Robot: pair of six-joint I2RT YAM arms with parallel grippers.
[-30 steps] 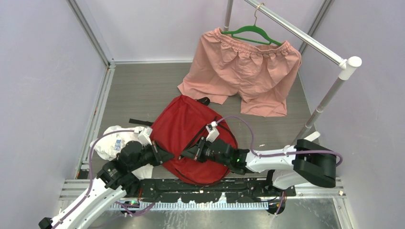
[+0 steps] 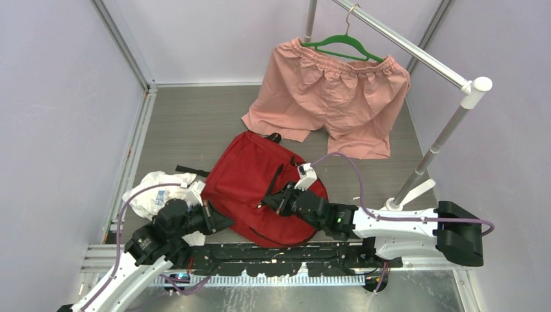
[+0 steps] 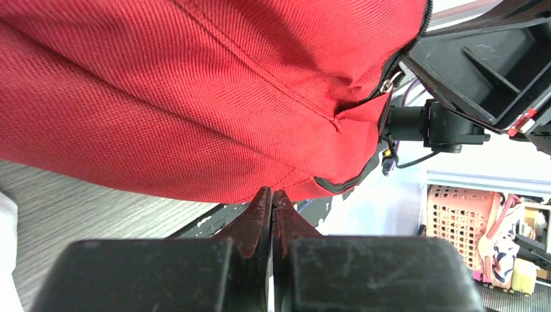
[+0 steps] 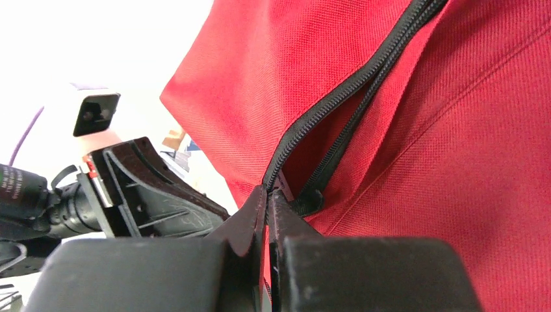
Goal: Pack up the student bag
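A red bag (image 2: 237, 175) with black zippers lies on the grey floor between my grippers. My left gripper (image 2: 221, 221) is at the bag's lower left, shut with nothing visible between its fingertips. My right gripper (image 2: 266, 203) is on the bag's front; in the right wrist view its fingers are shut on the zipper (image 4: 305, 133) area at the pocket, whose two black zipper tapes are parted a little. What exactly sits between the fingertips is partly hidden.
A white cloth bundle (image 2: 153, 188) lies left of the bag. Pink shorts (image 2: 325, 97) hang on a green hanger from a rail at the back, with a post (image 2: 442, 143) at the right. Free floor shows at the upper left.
My right gripper has moved right and slightly up along the bag, away from my left gripper. My left gripper has shifted slightly down and left.
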